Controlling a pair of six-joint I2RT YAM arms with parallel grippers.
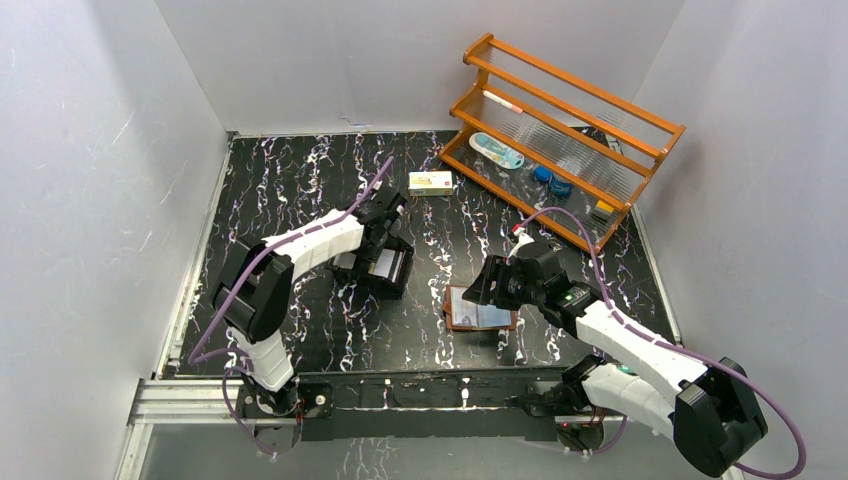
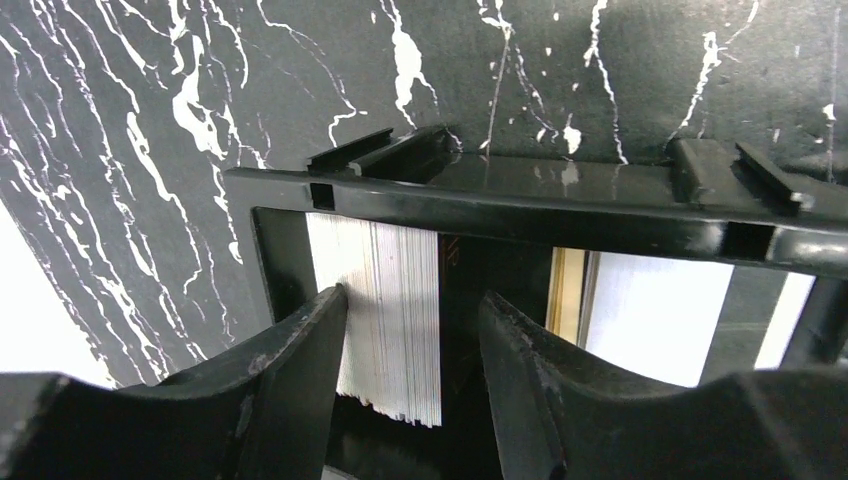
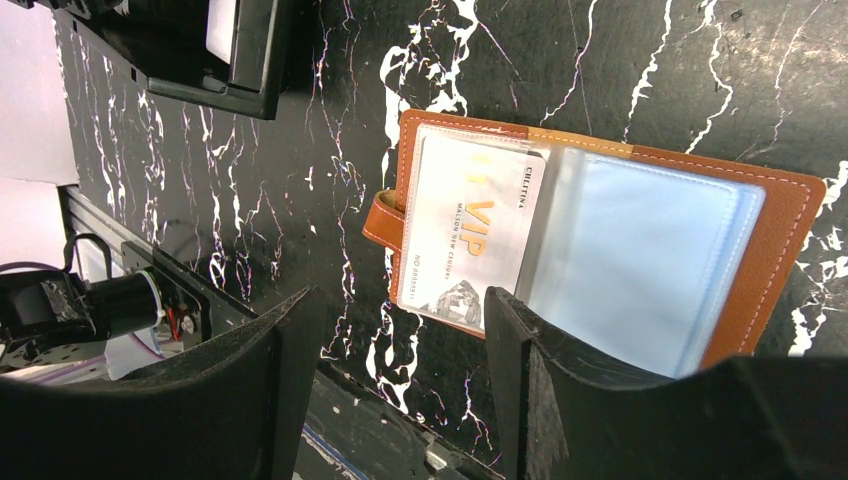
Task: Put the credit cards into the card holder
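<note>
A black box [image 2: 600, 225] holds a stack of white cards [image 2: 390, 320] in its left compartment and more cards [image 2: 650, 320] to the right. My left gripper is part open over that left stack, one finger against its left part. The brown leather card holder [image 3: 780, 260] lies open on the table, with a white VIP card [image 3: 470, 220] in its left sleeve and a clear blue-white sleeve at right. My right gripper hangs open above the holder's near edge, nothing between its fingers.
A wooden rack [image 1: 560, 130] with small items stands at the back right, a small white-yellow box [image 1: 430, 183] left of it. Grey walls [image 1: 120, 200] surround the marble table. The table between box and holder is clear.
</note>
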